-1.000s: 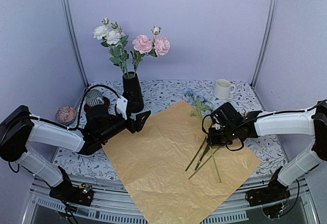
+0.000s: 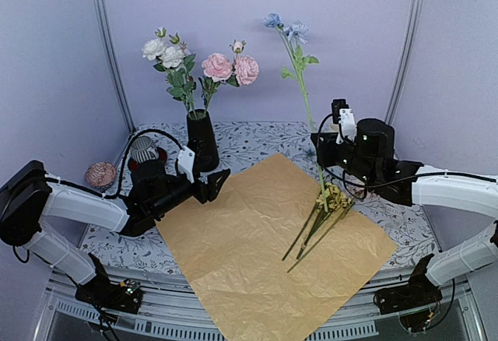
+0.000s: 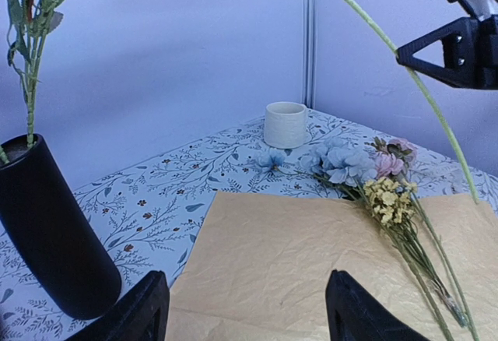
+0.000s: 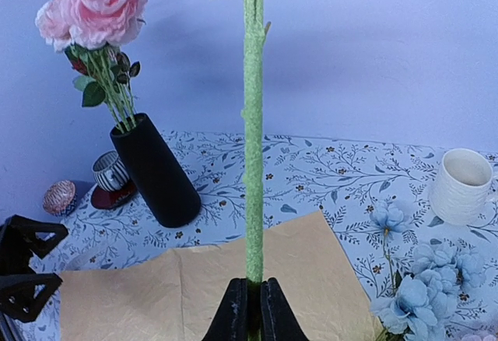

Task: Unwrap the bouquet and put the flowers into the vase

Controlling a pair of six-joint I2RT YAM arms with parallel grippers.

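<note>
The black vase point(image 2: 201, 140) stands upright at the back left, holding white and pink roses point(image 2: 219, 67). My right gripper point(image 2: 317, 142) is shut on the green stem of a blue flower point(image 2: 296, 32), held up nearly vertical with its blooms high against the back wall. In the right wrist view the stem point(image 4: 254, 146) rises from between the fingertips. Its lower end hangs over the paper in the left wrist view. My left gripper point(image 2: 215, 186) is open and empty, just in front of the vase. More flowers, yellow point(image 3: 390, 201) and blue point(image 3: 342, 159), lie in a bunch at the right.
Brown paper point(image 2: 257, 247) covers the middle of the table. A white mug point(image 4: 462, 186) stands at the back right. A striped cup point(image 2: 143, 149) and a patterned bowl point(image 2: 100, 174) sit left of the vase.
My right gripper has risen and moved back, lifting the blue flower from the bunch until it stands nearly upright. The left arm has stayed still.
</note>
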